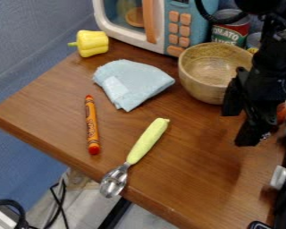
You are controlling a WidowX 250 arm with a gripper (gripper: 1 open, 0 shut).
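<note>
The black gripper (246, 116) hangs at the right of the camera view, just right of and below a wooden bowl (209, 82). Something orange shows behind it at the right edge, partly hidden; whether the fingers hold it I cannot tell. On the wooden table (100, 197) lie a light blue cloth (132, 82), an orange crayon (92, 124) and a spoon (138, 152) with a pale yellow handle. A yellow pepper (92, 43) sits at the back left.
A toy microwave (154, 20) and a can (229, 30) stand at the back. Past the table's left edge is a blue-grey wall. Open table lies between the spoon and the gripper.
</note>
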